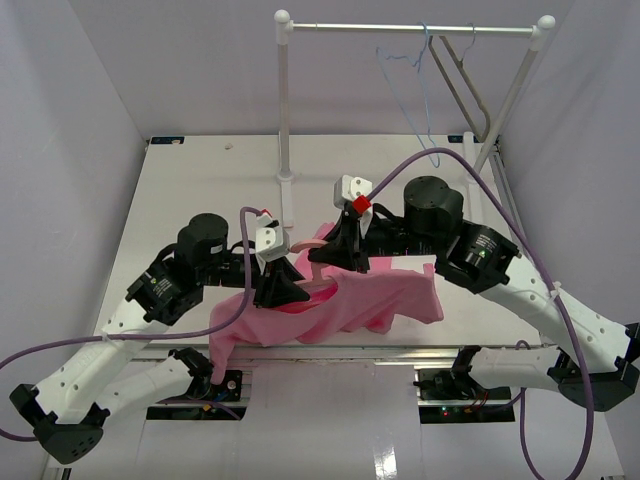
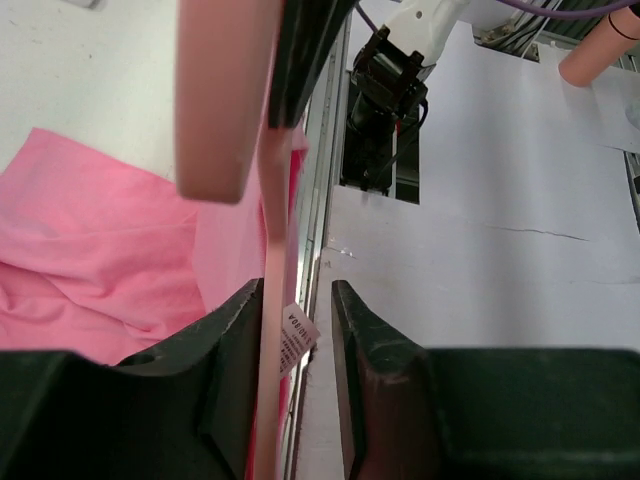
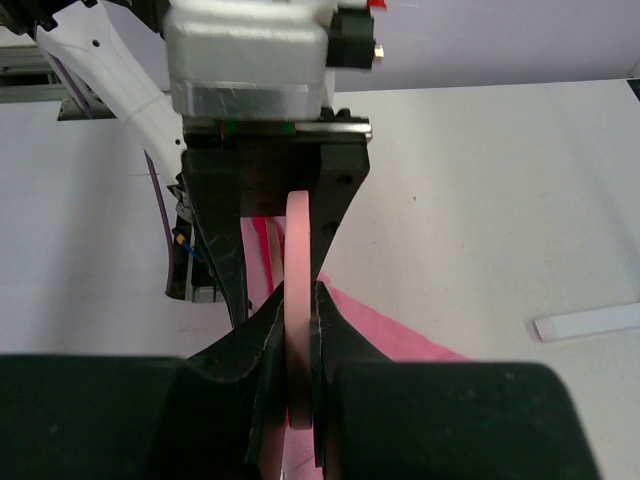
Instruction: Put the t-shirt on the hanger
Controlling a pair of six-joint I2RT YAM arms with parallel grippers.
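The pink t shirt (image 1: pixel 390 300) is bunched along the table's front edge, with a pink hanger (image 3: pixel 298 300) standing up out of it. My left gripper (image 1: pixel 285 285) is at the hanger's lower part inside the shirt; in the left wrist view the hanger runs down beside its left finger, and whether it grips is unclear there. My right gripper (image 1: pixel 325 255) is shut on the hanger's hook, just above and right of the left one. The shirt's white label (image 2: pixel 297 335) shows beside the left fingers.
A white rack (image 1: pixel 400 30) stands at the back with blue hangers (image 1: pixel 430 150) and grey hangers (image 1: pixel 460 80) on its bar. The table (image 1: pixel 190 180) is clear behind the shirt on the left.
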